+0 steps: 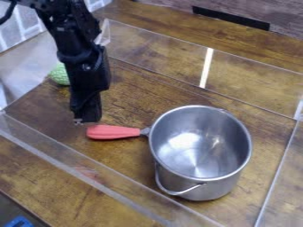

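My black gripper (pixel 85 115) hangs over the left side of the wooden table, its tips just above and left of a red-handled utensil (pixel 113 132) lying flat, whose metal end runs toward a steel pot (pixel 199 151). Whether anything is between the fingers is too dark to tell. Behind the arm, partly hidden, a green ribbed object (pixel 59 74) rests at the far left.
Clear panels border the table area (pixel 236 71) at the sides and front. The pot fills much of the front right. Open wood lies behind it and at the front left. A blue object (pixel 17 221) shows in the lower left corner.
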